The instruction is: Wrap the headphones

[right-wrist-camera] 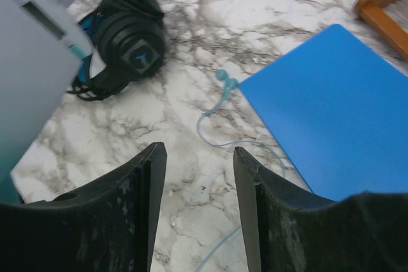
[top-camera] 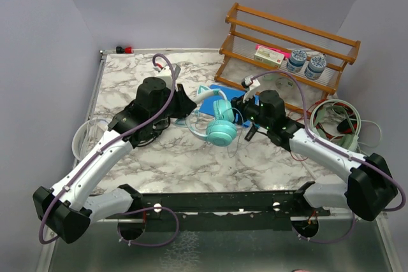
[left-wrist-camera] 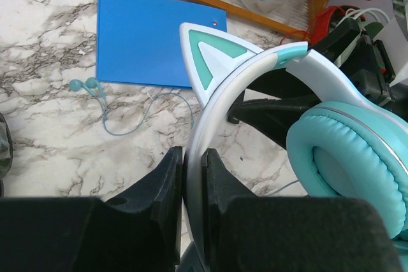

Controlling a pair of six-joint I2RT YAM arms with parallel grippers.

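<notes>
Mint cat-ear headphones (top-camera: 221, 133) hang in the air, my left gripper shut on the white headband (left-wrist-camera: 227, 87); the mint ear cup (left-wrist-camera: 341, 164) dangles to its right. My right gripper is just right of the cups in the top view; in its own wrist view the fingers stand apart with nothing between them, and a blurred pale part of the headphones fills the left edge. A thin pale-blue cable (right-wrist-camera: 223, 240) runs beneath, with small mint earbuds (right-wrist-camera: 226, 82) on the table.
A blue board (left-wrist-camera: 153, 36) lies on the marble table behind. Black headphones (right-wrist-camera: 131, 42) lie left of it. A wooden rack (top-camera: 268, 18) with jars stands at the back right; coiled cables (top-camera: 338, 116) lie at the right. The front table is clear.
</notes>
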